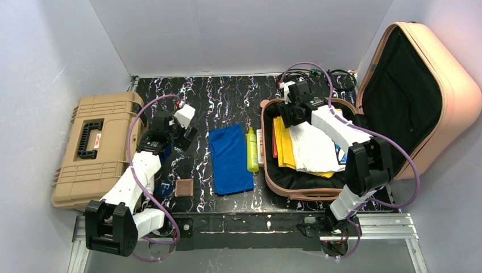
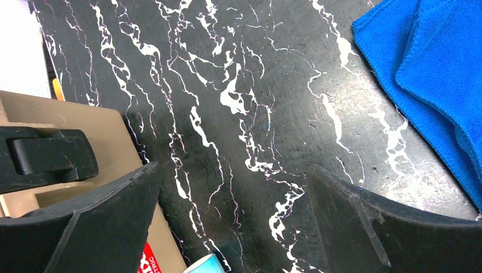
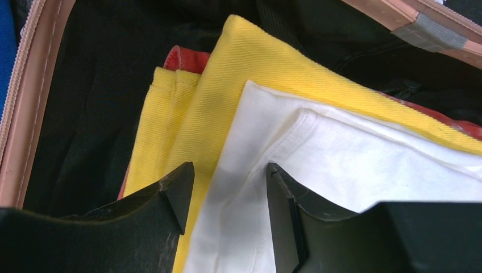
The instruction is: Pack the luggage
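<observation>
The peach suitcase (image 1: 270, 165) lies open, its lid (image 1: 455, 96) tipped back to the right. Inside it, a folded white cloth (image 1: 310, 148) with a blue print rests on yellow cloth (image 1: 287, 153), and red cloth (image 3: 190, 58) peeks out beneath. My right gripper hovers over the edge of the white cloth, fingers part open; whether they touch the cloth I cannot tell. My left gripper stands open above bare dark table near the tan case, nothing between its fingers. A folded blue towel (image 1: 230, 159) and a yellow-green bottle (image 1: 252, 151) lie left of the suitcase.
A tan hard case (image 1: 94, 148) fills the left side. Black cables (image 1: 344, 79) lie behind the suitcase. A small brown square item (image 1: 184, 187) sits near the front edge. Marbled table between left arm and blue towel has a small brown square item on it.
</observation>
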